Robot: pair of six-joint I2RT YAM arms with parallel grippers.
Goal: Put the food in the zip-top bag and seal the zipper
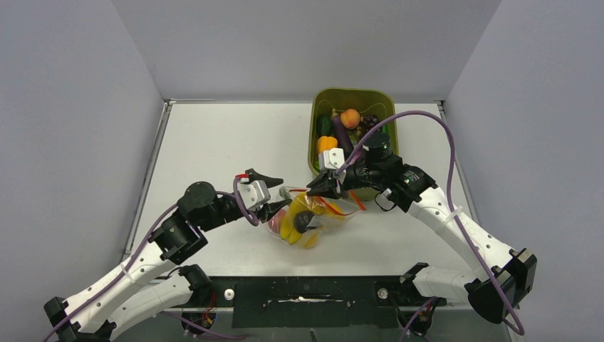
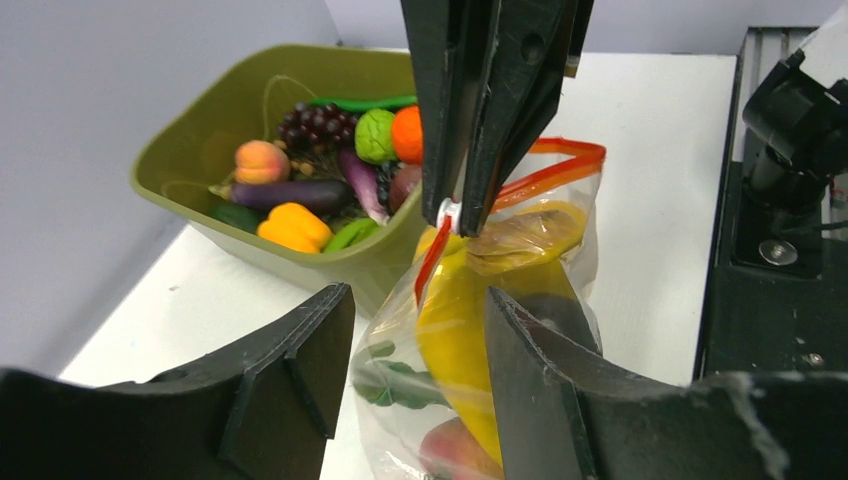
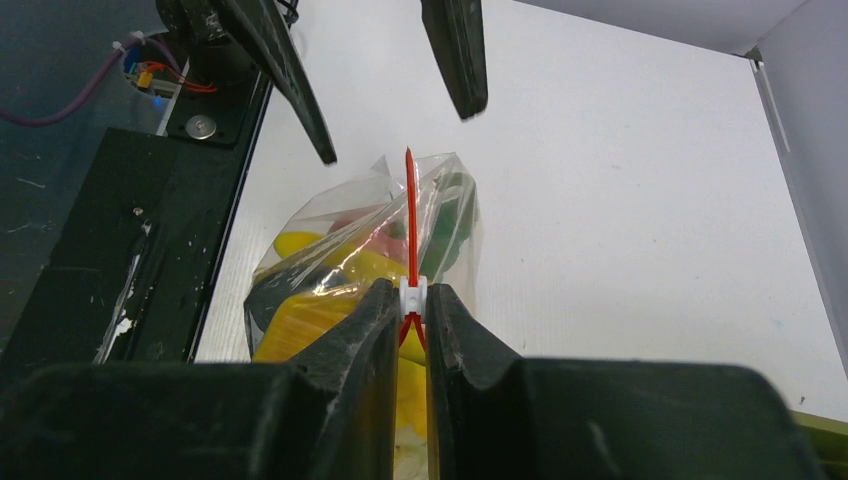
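Observation:
A clear zip top bag (image 1: 310, 226) with a red zipper (image 3: 411, 215) stands on the table with yellow, dark, green and red food inside. My right gripper is shut on the bag's white slider (image 3: 413, 297), which sits on the zipper. In the right wrist view the red strip is a single line beyond the slider and splits in two on the near side. My left gripper is open beside the bag's left end, with wide-set fingers (image 2: 320, 345) and nothing clamped between them. The left wrist view shows the zipper's other end spread apart.
A green bin (image 1: 318, 107) of toy fruit and vegetables stands behind the bag, near the right arm. The table's left and back left are bare. A dark rail (image 1: 313, 299) runs along the front edge.

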